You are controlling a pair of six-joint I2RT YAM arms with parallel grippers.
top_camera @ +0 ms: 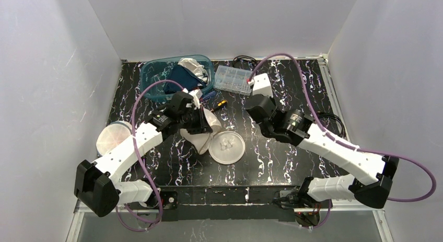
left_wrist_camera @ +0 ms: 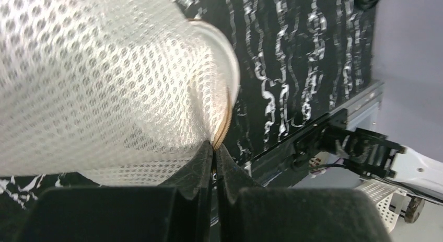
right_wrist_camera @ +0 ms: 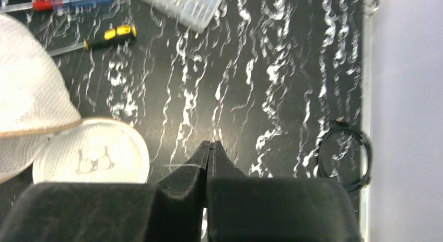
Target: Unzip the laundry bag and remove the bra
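Observation:
The white mesh laundry bag hangs from my left gripper, which is shut on its beige-edged rim. The pale mesh fills the left side of the left wrist view. Its round lid, with a faint print, lies flat on the table beside the bag body, the opening unzipped. My right gripper is away to the right of the lid, its fingertips together with nothing visible between them. No bra can be made out in the bag; its inside is mostly hidden.
A teal basket with white and navy cloth stands at the back left, beside a clear divided box. A yellow-black screwdriver lies behind the bag. A round white item sits at far left. The table's right side is mostly clear.

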